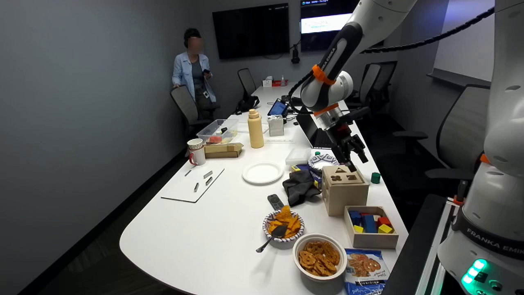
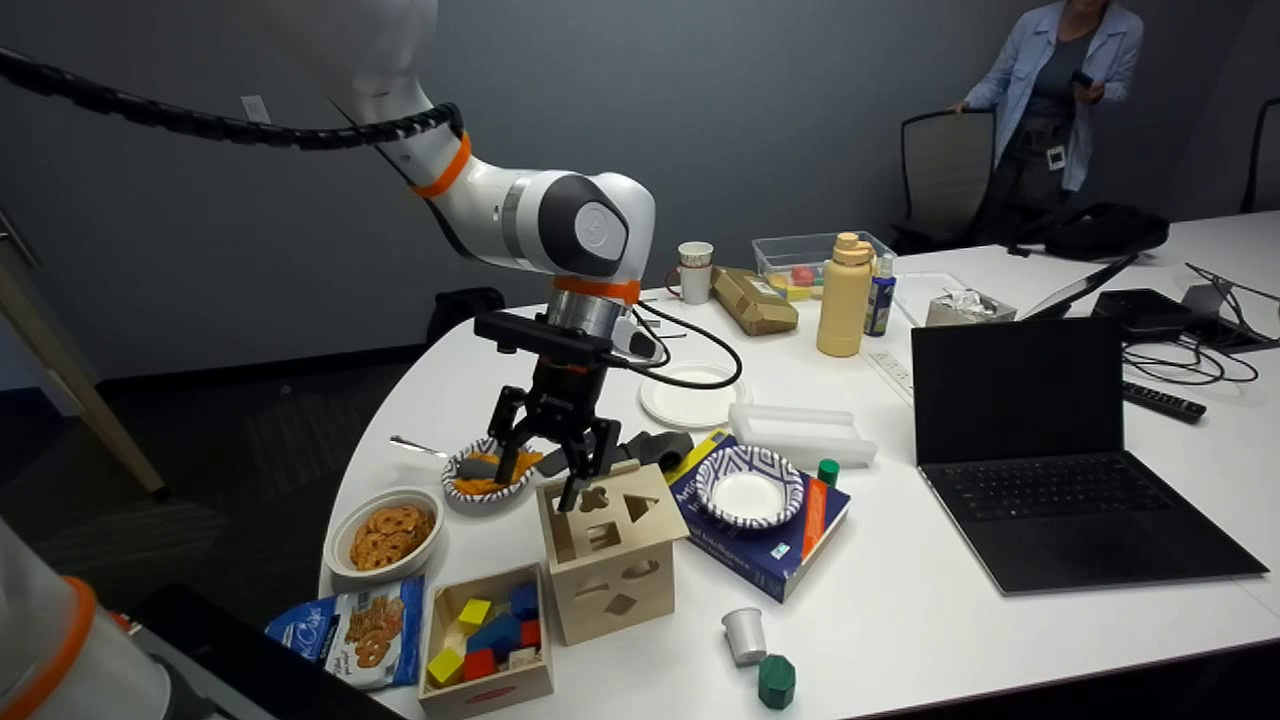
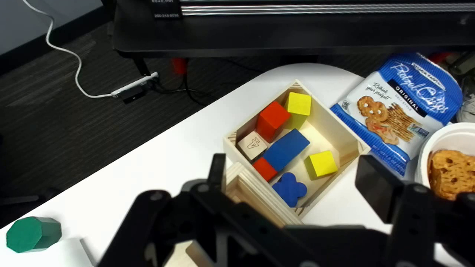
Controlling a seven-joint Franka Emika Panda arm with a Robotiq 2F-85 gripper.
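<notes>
My gripper (image 2: pixel 536 482) stands open above the wooden shape-sorter box (image 2: pixel 612 588), its fingers (image 3: pixel 375 187) wide apart with nothing between them. Cut-out holes show in the box's top and side. Beside that box, an open wooden tray (image 3: pixel 337 116) holds several blocks. Among them are a red block (image 3: pixel 272 121), a long blue block (image 3: pixel 286 149), a blue flower-shaped block (image 3: pixel 290 189), a yellow block (image 3: pixel 321 164) and a pale numbered cube (image 3: pixel 252 146). A green block (image 2: pixel 776 680) lies on the table at the near edge, by a small grey-white cup (image 2: pixel 745 636).
Close to the tray are a pretzel bag (image 1: pixel 366 270) and a bowl of pretzels (image 1: pixel 319 257). A chip bowl with a spoon (image 1: pixel 283 225), black cloth (image 1: pixel 299 187) and book with a patterned bowl (image 2: pixel 750 482) crowd the sorter. The table's left part is mostly clear.
</notes>
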